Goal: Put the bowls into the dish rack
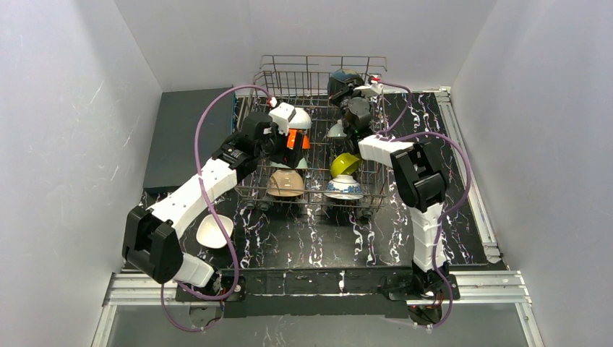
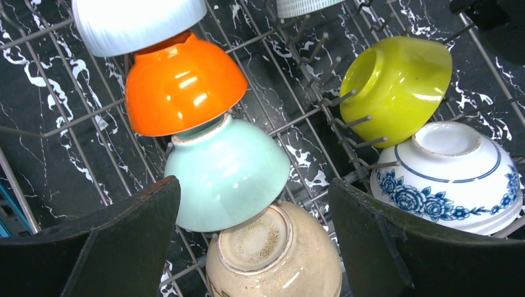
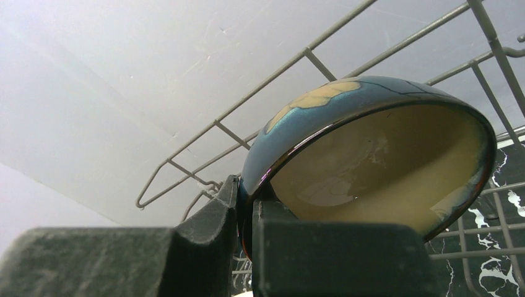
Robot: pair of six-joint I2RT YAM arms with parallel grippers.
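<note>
A dark blue-glazed bowl (image 3: 384, 161), tilted on its side at the back right of the dish rack (image 1: 311, 61), has my right gripper shut on its rim. My left gripper hangs open over the left rows, where white (image 2: 139, 21), orange (image 2: 182, 86), mint (image 2: 226, 179) and beige (image 2: 275, 260) bowls sit in the rack. A yellow-green bowl (image 2: 402, 86) and a blue-patterned bowl (image 2: 446, 179) sit on the right. A small white dish (image 1: 214, 230) lies outside, at the front left.
A dark board (image 1: 184, 137) lies left of the rack. The marble counter (image 1: 434, 231) is bare in front and to the right. Grey walls enclose the sides and back.
</note>
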